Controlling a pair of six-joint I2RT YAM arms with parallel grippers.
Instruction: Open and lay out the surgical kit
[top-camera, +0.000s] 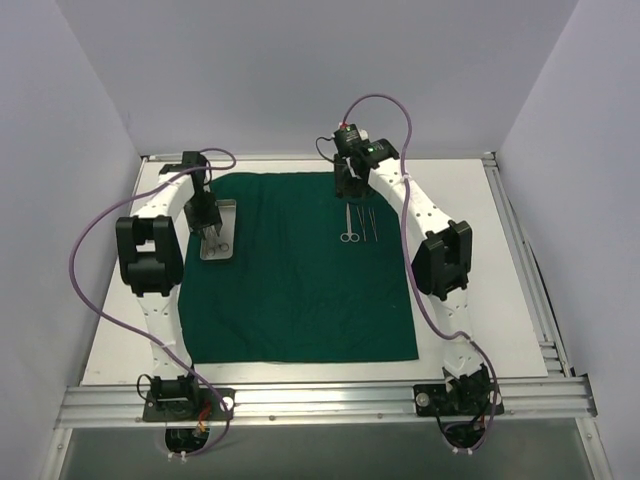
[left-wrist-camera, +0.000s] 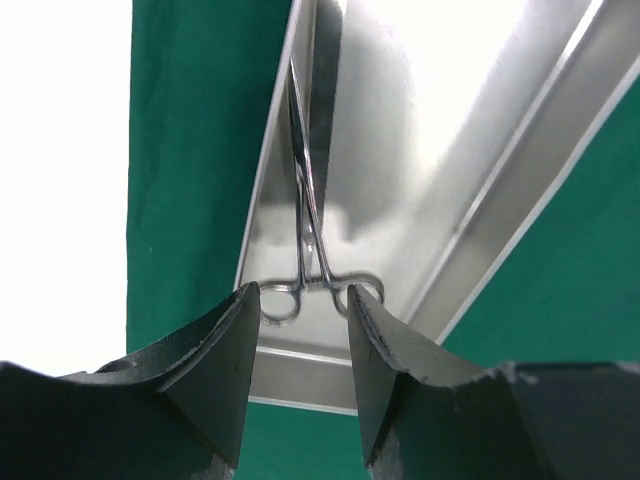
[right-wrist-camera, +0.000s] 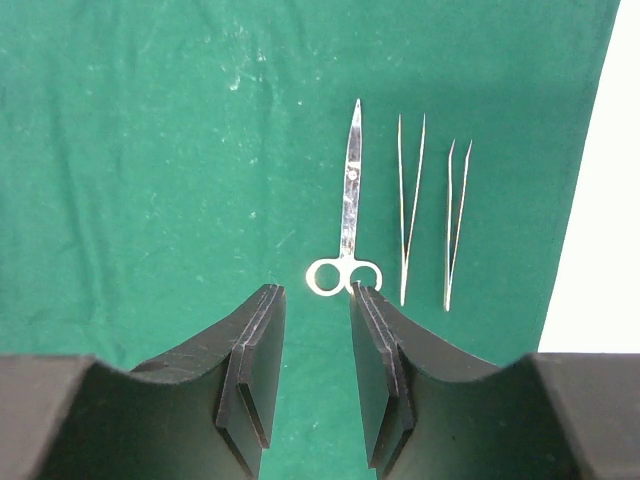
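A metal tray (top-camera: 229, 240) sits at the left of the green cloth. In it lies a long thin instrument with ring handles, seen in the left wrist view. My left gripper hangs over the tray, open, fingers above the ring handles, holding nothing visible. My right gripper is open and raised above the cloth. Below it lie straight scissors (right-wrist-camera: 348, 220) and two tweezers (right-wrist-camera: 404, 260) (right-wrist-camera: 448, 270), side by side, with nothing between its fingers.
The green cloth (top-camera: 290, 300) is bare in the middle and front. White table (top-camera: 480, 300) shows around it; walls stand at both sides and the back.
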